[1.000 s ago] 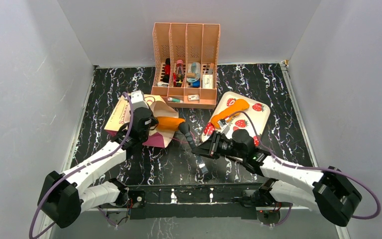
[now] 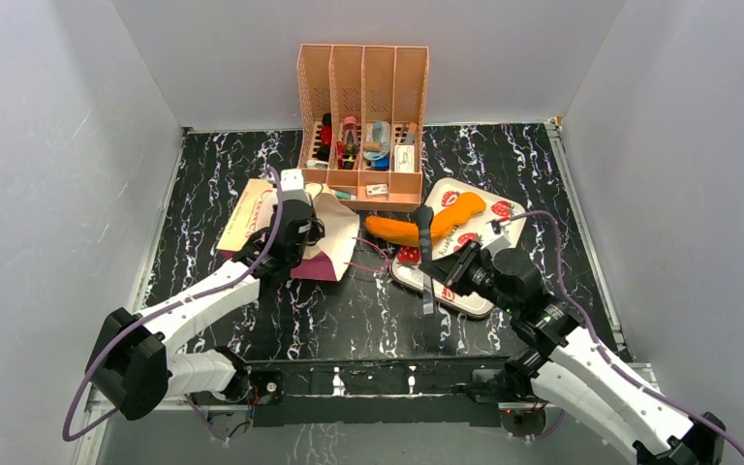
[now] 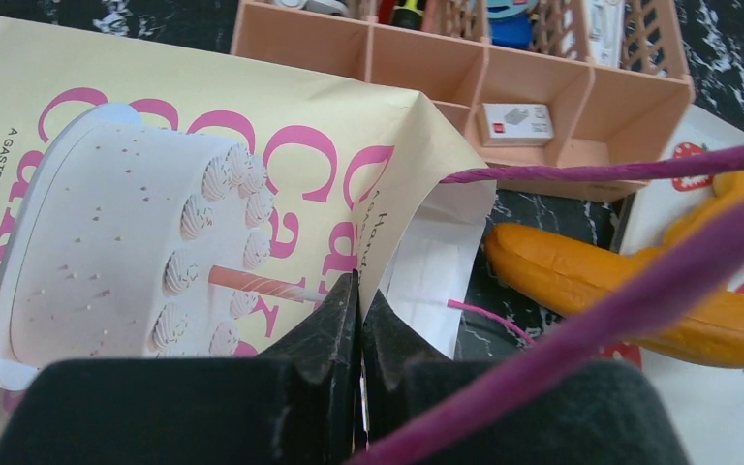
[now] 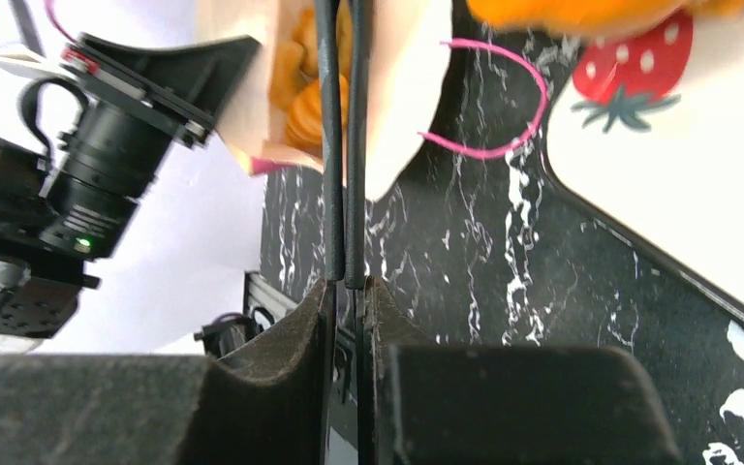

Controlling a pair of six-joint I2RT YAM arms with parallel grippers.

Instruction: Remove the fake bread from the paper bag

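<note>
My left gripper is shut on the edge of the cream and pink paper bag. My right gripper is shut on black tongs, whose far part holds an orange bread piece above the strawberry tray's left side. A second orange bread piece lies on the tray. More orange bread shows inside the open bag in the right wrist view. A pink handle runs from the bag.
A peach organizer with small items stands at the back, directly behind the bag. The dark marble worktop is clear at the front centre.
The tongs and orange piece have moved right from the bag to over the tray, with my right gripper. My left gripper and the bag have shifted slightly right.
</note>
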